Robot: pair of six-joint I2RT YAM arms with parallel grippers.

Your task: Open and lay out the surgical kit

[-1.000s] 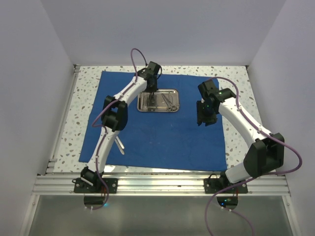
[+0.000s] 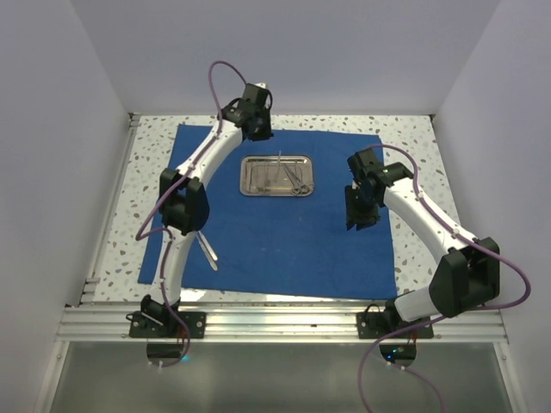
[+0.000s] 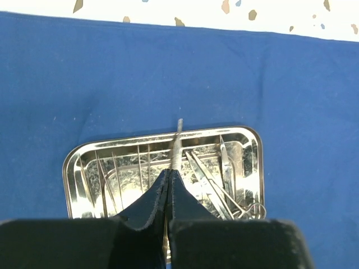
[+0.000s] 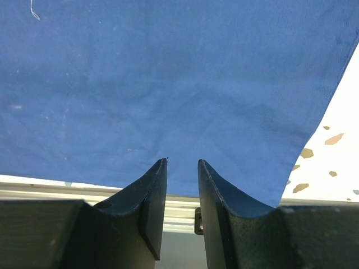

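The shiny metal tray (image 2: 244,183) lies on the blue cloth (image 2: 284,249), towards its far side, with several slim instruments inside. Scissors-like tools with ring handles (image 3: 251,211) are in its right part. One thin pale-handled instrument (image 3: 178,154) slants over the tray's far rim, its lower part hidden behind my left fingertips in the left wrist view. My left gripper (image 2: 269,136) is raised near the tray's far side, shut, with nothing visible between its fingers. Over the right part of the cloth, my right gripper hangs open and empty.
Light, slender instruments (image 2: 208,249) lie on the cloth at the left, partly beneath the left arm. The speckled table (image 2: 417,146) shows around the cloth. Bare cloth fills the middle and front right.
My left gripper has moved up and away from over the tray towards the far side, and the slanted instrument has come into sight. The right gripper has shifted slightly towards the front.
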